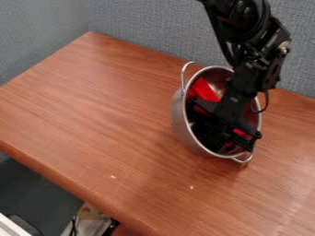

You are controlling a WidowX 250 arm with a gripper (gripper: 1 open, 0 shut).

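A steel pot [189,129] with two wire handles sits on the wooden table, tilted over toward the camera's right. My black gripper [226,135] is down inside it, covering much of the red object [207,89] that lies in the pot. The fingertips are dark against the interior, and I cannot make out whether anything is between them.
The wooden table [92,111] is clear across its left and middle. A grey padded wall [147,28] runs along the back. Cables and a white item lie below the table's near left edge.
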